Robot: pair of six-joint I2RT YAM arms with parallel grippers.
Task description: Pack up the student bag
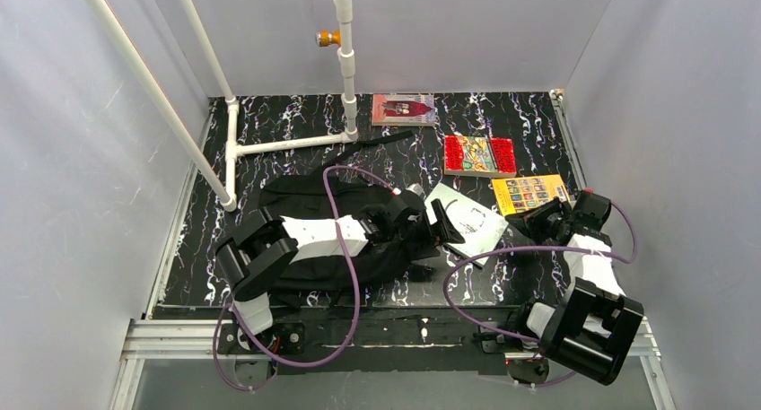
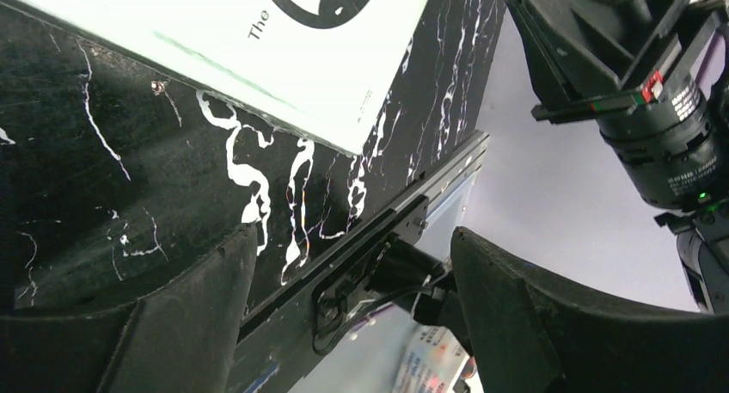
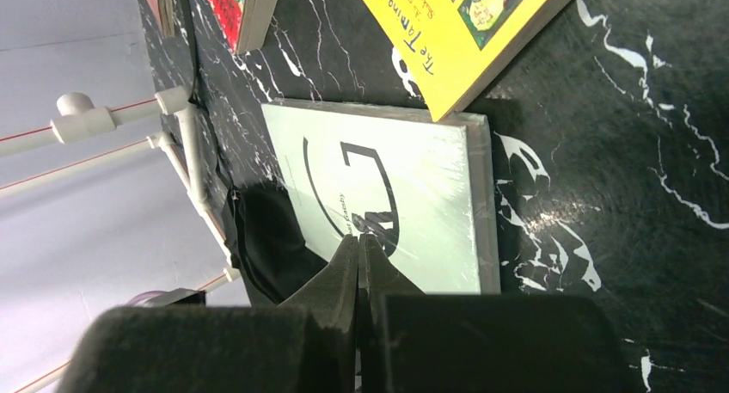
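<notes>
A white book (image 1: 471, 217) lies flat right of the black bag (image 1: 332, 275); its corner fills the upper part of the left wrist view (image 2: 284, 66). My left gripper is open at the book's bag-side end, with bare table and the table edge between its fingers. My right gripper is shut, above the white book's right part, nothing visible between its fingers. A yellow book (image 1: 529, 193) lies behind the white one, overlapping or touching its corner. A red book (image 1: 478, 156) lies farther back, and a pink-covered book (image 1: 404, 109) at the back edge.
White pipes (image 1: 287, 145) frame the back left of the table. Purple hoses loop over both arms. Grey walls enclose the sides and back. Bare marble table (image 3: 636, 204) shows beside the white book.
</notes>
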